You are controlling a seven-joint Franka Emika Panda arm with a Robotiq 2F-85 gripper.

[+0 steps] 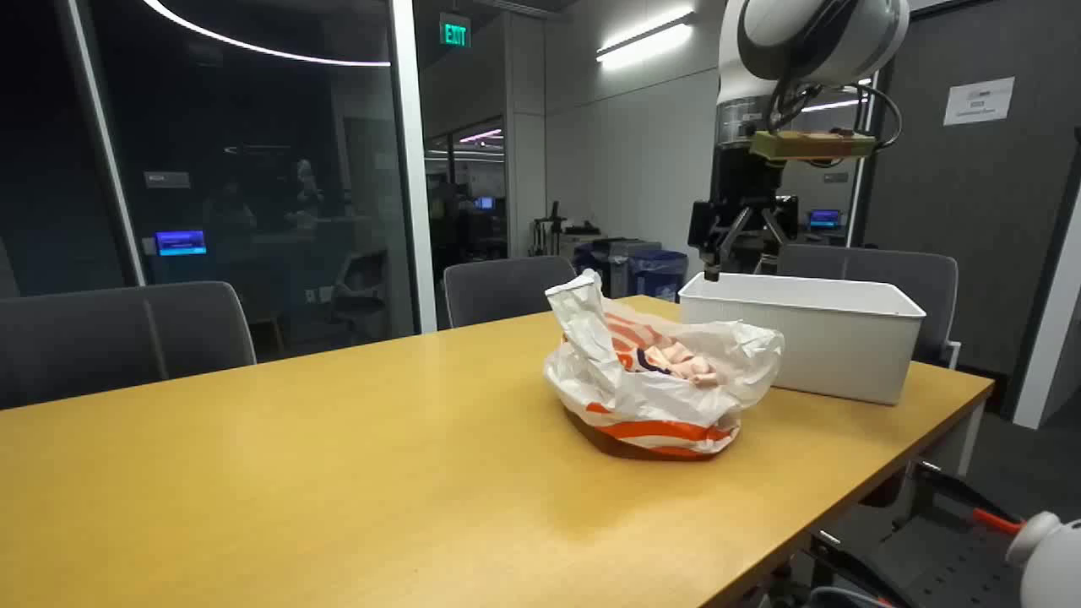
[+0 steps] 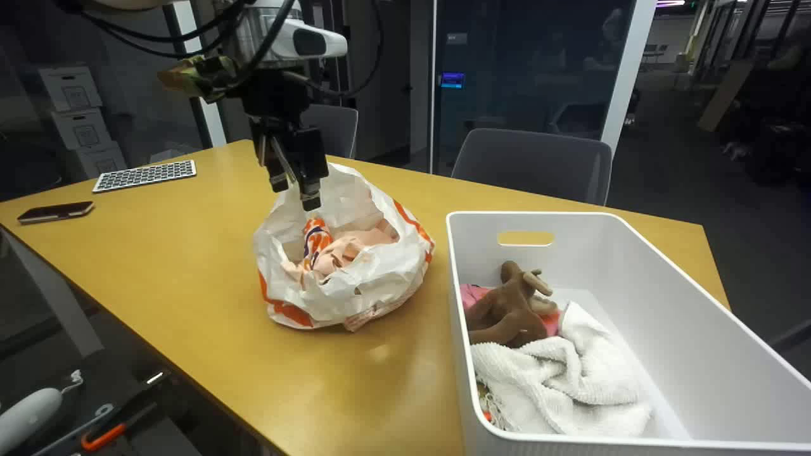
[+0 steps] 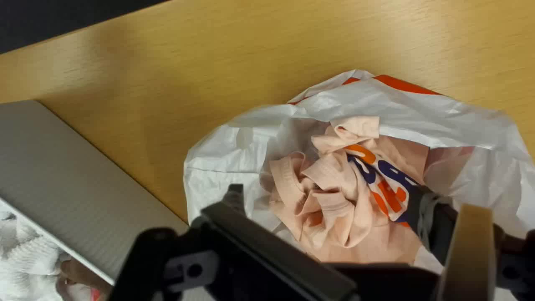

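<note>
A crumpled white plastic bag [image 2: 384,285] with orange stripes stands open on the table. Inside lies a bunched peach cloth [image 3: 328,200], its printed part lettered in orange and navy. My gripper [image 2: 296,194] hangs above the bag's mouth, open and empty; in the wrist view its fingers reach over the cloth from below. To the bag's side is a white bin [image 2: 646,281], holding a brown plush toy [image 2: 513,308] and a white towel [image 2: 562,376]. Something pink lies partly hidden under the toy.
A keyboard [image 2: 144,176] and a dark phone [image 2: 56,212] lie at the table's far end. Chairs, one of them grey [image 2: 532,163], stand along its edge. Broad bare table [image 1: 304,476] stretches away from the bag on the side opposite the bin.
</note>
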